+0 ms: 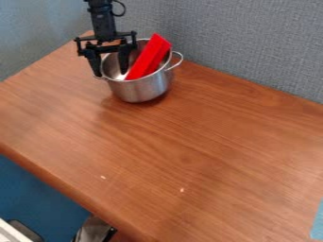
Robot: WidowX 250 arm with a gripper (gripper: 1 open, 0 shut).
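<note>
A steel pot [136,89] with two loop handles sits on the wooden table toward the back left. A red object [151,56] leans tilted in it, its top rising above the rim toward the back. My black gripper [110,60] is at the pot's left side, its fingers apart, one outside the pot and the other at its mouth beside the red object. Whether anything is between the fingertips is unclear.
The wooden table [177,161] is bare in front and to the right of the pot. Grey padded walls [246,52] stand behind. The table's left edge borders a blue floor.
</note>
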